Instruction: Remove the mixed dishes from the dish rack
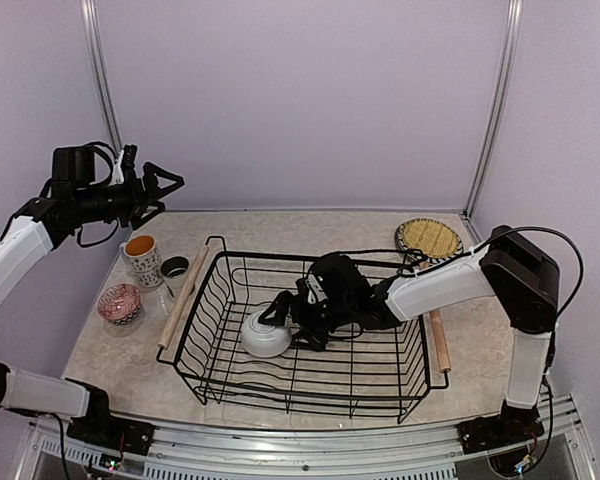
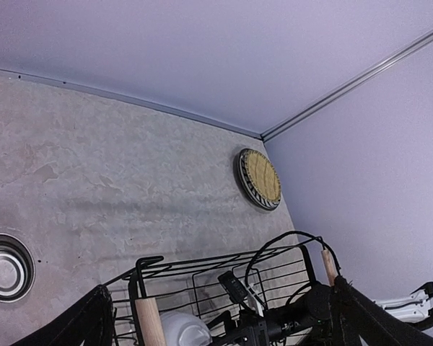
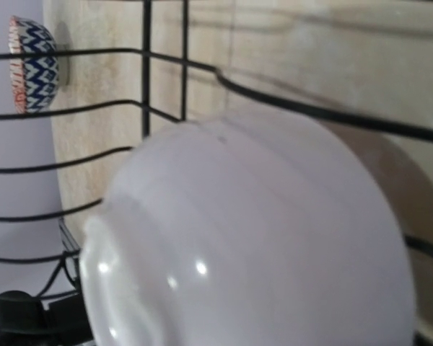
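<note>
A white bowl (image 1: 265, 337) lies upside down in the left part of the black wire dish rack (image 1: 380, 345), the only dish inside it. My right gripper (image 1: 292, 324) is open at the bowl's right side, its upper finger overlapping the bowl's edge in the top view. In the right wrist view the bowl (image 3: 260, 223) fills most of the picture; whether the fingers touch it cannot be made out. High at the back left, above the counter, my left gripper (image 1: 168, 192) hangs open and empty. The bowl (image 2: 185, 330) also shows at the bottom of the left wrist view.
Left of the rack stand a patterned mug (image 1: 143, 262), a dark cup (image 1: 174, 272) and a red-patterned bowl (image 1: 119, 303). A yellow-topped plate stack (image 1: 428, 238) sits at the back right. Wooden handles (image 1: 184, 300) flank the rack. The counter behind it is clear but for the plate stack.
</note>
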